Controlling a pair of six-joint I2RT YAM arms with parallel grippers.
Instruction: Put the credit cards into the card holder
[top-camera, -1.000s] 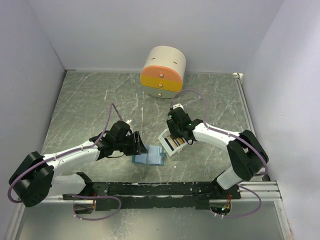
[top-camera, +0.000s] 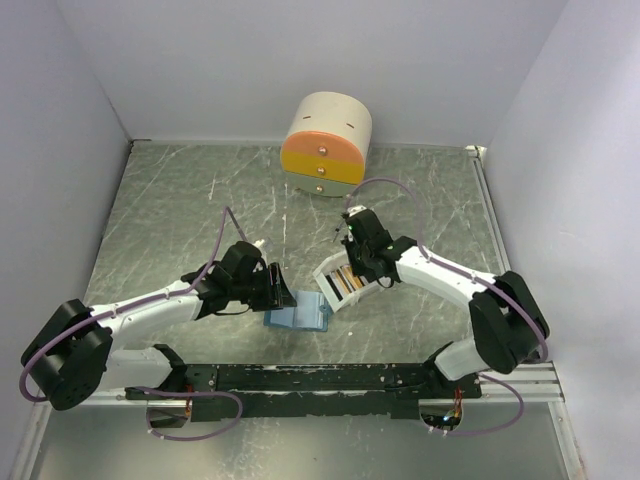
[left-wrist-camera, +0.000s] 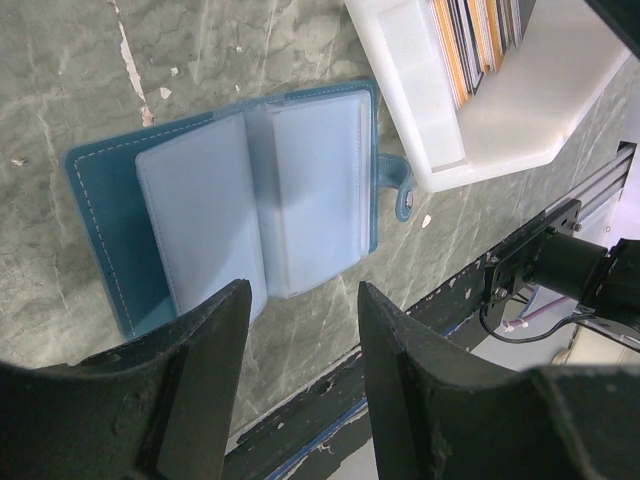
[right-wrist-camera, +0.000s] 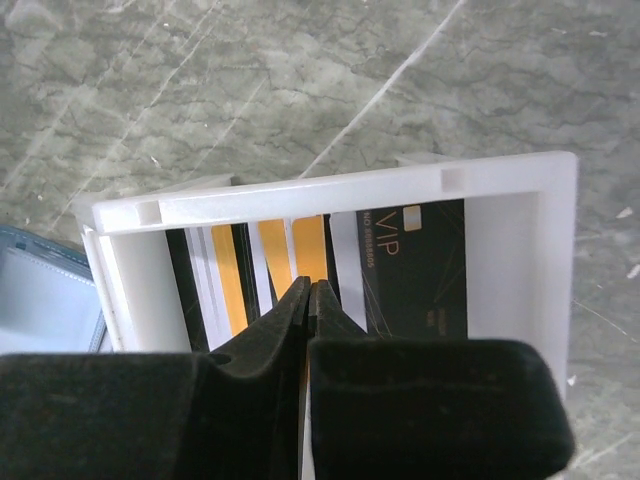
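Note:
The blue card holder lies unfolded on the table, its pale sleeves facing up. Above it my left gripper hangs open, nothing between its fingers. To the holder's right stands a white box with black, orange and white cards in a row. My right gripper is over that box, its fingertips closed together just above the cards, and no card shows between them. A black VIP card lies slanted at the row's right end. Whether the fingertips touch the cards I cannot tell.
A rounded cabinet with orange, yellow and green drawers stands at the back of the table. Grey tabletop is bare on the left. The box's raised rim surrounds the cards.
The right arm has shifted slightly to the right over the box, its elbow moving outward. The box appears to have shifted a little to the left. My left arm holds still over the card holder.

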